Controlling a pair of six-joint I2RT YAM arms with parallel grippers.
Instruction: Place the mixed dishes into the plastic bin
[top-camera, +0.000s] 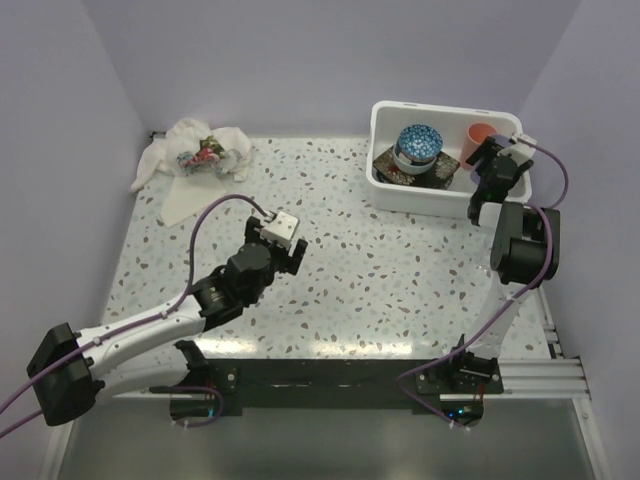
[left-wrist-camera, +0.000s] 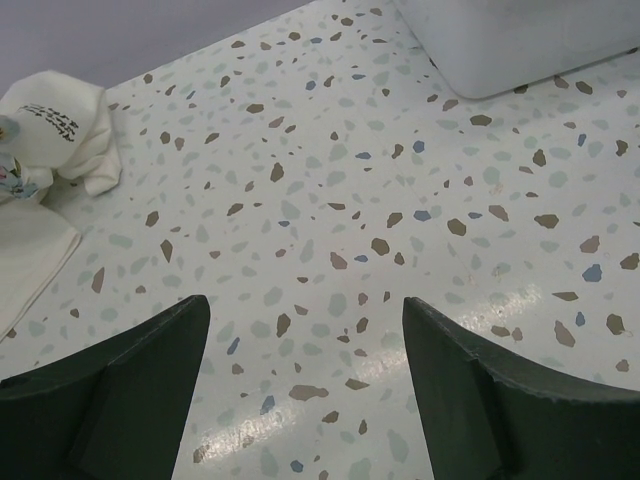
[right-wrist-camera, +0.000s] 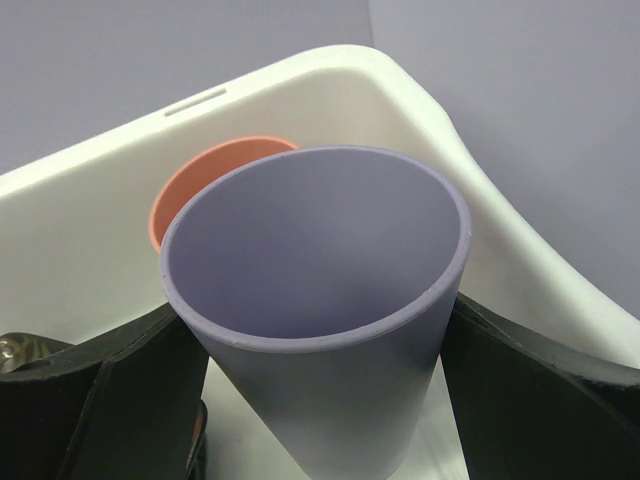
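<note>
At the back right stands the white plastic bin (top-camera: 425, 203). Inside it are bowls topped by a blue patterned one (top-camera: 420, 142), dark patterned plates (top-camera: 440, 172) and an orange cup (top-camera: 476, 140). My right gripper is down in the bin's right end, its fingers open around a lavender cup (right-wrist-camera: 345, 400). That cup stands in front of the orange cup, close to the bin's right wall. Over the bare middle of the table, my left gripper hangs open with nothing between its fingers.
A white cloth (top-camera: 190, 145) with a colourful print lies at the back left. The speckled table (top-camera: 370, 290) is clear between cloth and bin. A grey wall (top-camera: 590, 200) rises close beside the bin's right end.
</note>
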